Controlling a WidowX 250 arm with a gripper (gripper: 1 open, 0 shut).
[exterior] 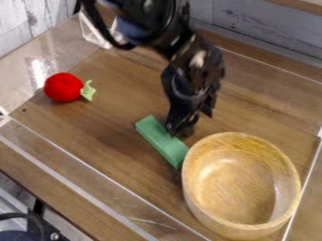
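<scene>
The dark robot gripper (185, 120) reaches down from the top of the camera view, its fingertips low at the upper right part of a green block (163, 143). Whether anything is between the fingers cannot be made out. The block lies on the wooden surface just left of a large wooden bowl (239, 188), which is empty.
A red tomato-like object (63, 87) with a green stem lies at the left. Clear plastic edging runs round the board (101, 122). A pale wall (251, 24) stands at the back, and the middle-left of the board is clear.
</scene>
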